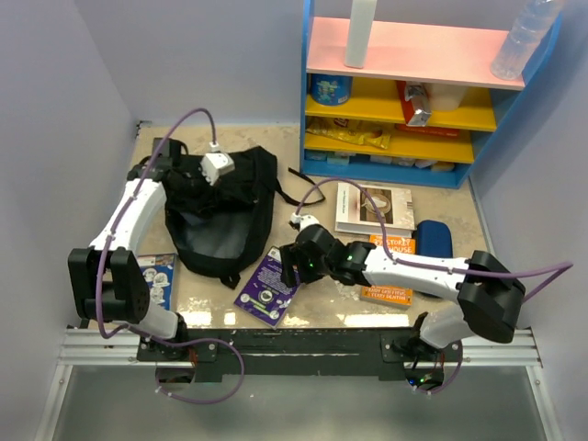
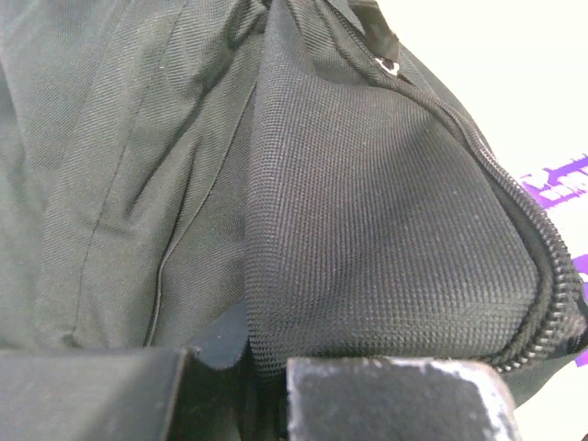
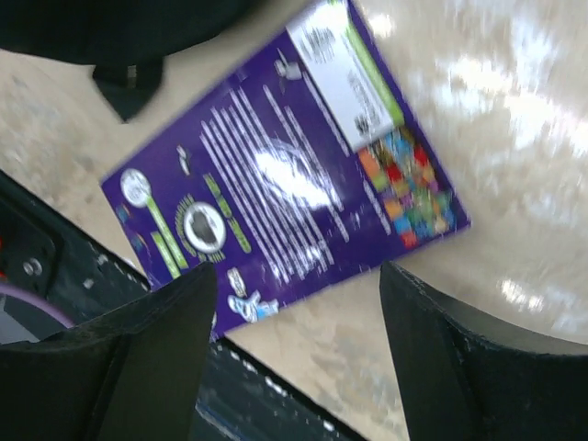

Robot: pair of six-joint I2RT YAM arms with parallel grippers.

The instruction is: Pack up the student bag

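The black backpack (image 1: 220,248) lies open on the left of the table, its dark interior showing. My left gripper (image 1: 207,184) is shut on its fabric near the upper opening; the left wrist view shows bunched cloth and a zipper (image 2: 542,257) above the fingers. My right gripper (image 1: 289,271) stands open over the purple book (image 1: 262,299), which lies flat beside the bag's front; in the right wrist view nothing is between the fingers.
A blue-and-white book (image 1: 156,276) lies at left. At right are a thick hardback (image 1: 372,207), an orange book (image 1: 386,294) and a blue case (image 1: 435,239). A shelf unit (image 1: 386,170) with snacks and bottles stands behind.
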